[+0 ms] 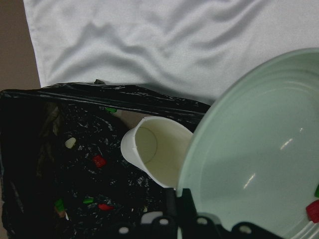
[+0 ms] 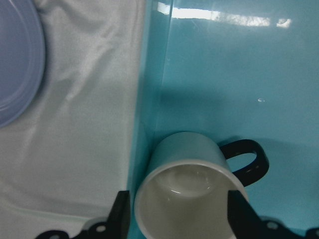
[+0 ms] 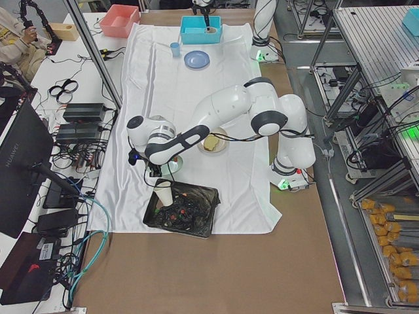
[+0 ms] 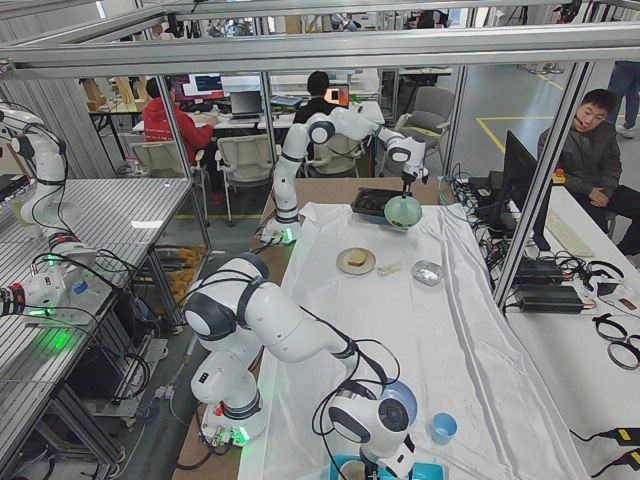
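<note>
My left gripper is shut on the rim of a green plate [image 1: 249,139], held tilted beside a black-lined bin [image 1: 45,149]; red and green bits lie on the plate. Inside the bin a white cup [image 1: 154,152] lies among small red, green and pale scraps. At the far end my right gripper is open around the near part of a mug [image 2: 189,149] with a black handle, standing upright in a blue tray [image 2: 239,69].
A blue plate [image 3: 196,59] and blue cup [image 3: 175,50] stand on the white cloth. A yellow item on a beige plate [image 4: 355,261] and a foil container [image 4: 427,272] sit mid-table.
</note>
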